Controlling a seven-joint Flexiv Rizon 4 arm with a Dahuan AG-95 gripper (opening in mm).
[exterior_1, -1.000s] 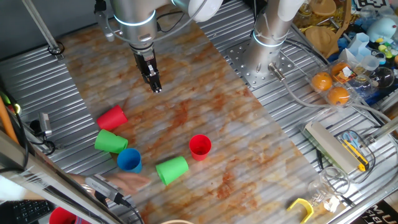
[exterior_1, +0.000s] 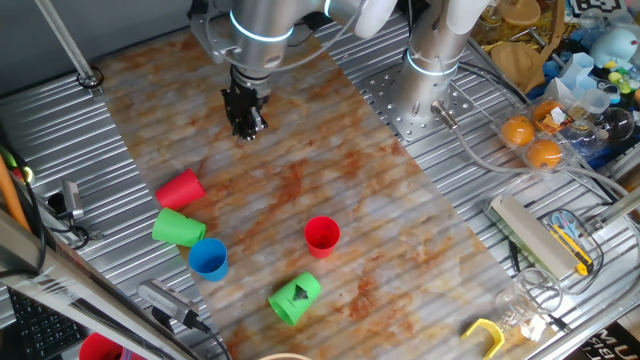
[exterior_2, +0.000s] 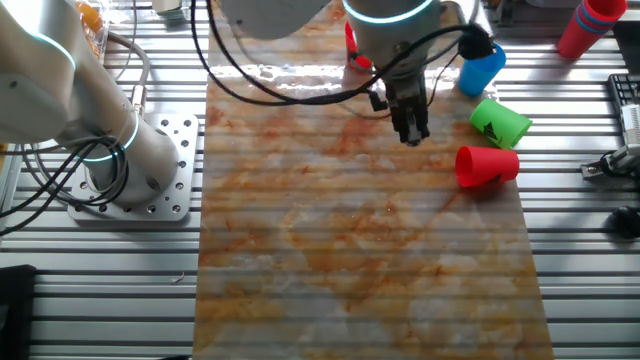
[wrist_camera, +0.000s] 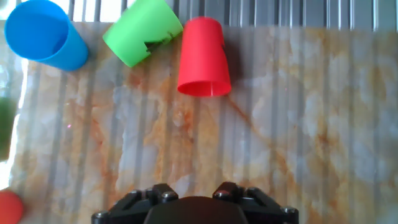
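My gripper (exterior_1: 250, 132) hangs over the far part of the marbled board, its black fingers (wrist_camera: 166, 194) apart with nothing between them. Closest to it, a red cup (exterior_1: 180, 188) lies on its side; the wrist view shows this red cup (wrist_camera: 204, 59) ahead of the fingers. Beside it a green cup (exterior_1: 179, 228) is also tipped over. A blue cup (exterior_1: 209, 260) stands with its mouth up. Nearer the middle, another red cup (exterior_1: 322, 237) is upright. A second green cup (exterior_1: 295, 299) lies on its side, a dark mark showing.
The robot's base (exterior_2: 130, 170) is bolted beside the board (exterior_2: 350, 290), whose near part in exterior view 2 is bare. A small grey device (exterior_1: 168, 300) with a cable sits at the left edge. Stacked cups (exterior_2: 588, 28) stand off the board.
The loose green cup rolled and turned toward the front right, bringing its dark mark into view. A person's hand near it has withdrawn. My gripper turned and its arm shifted right.
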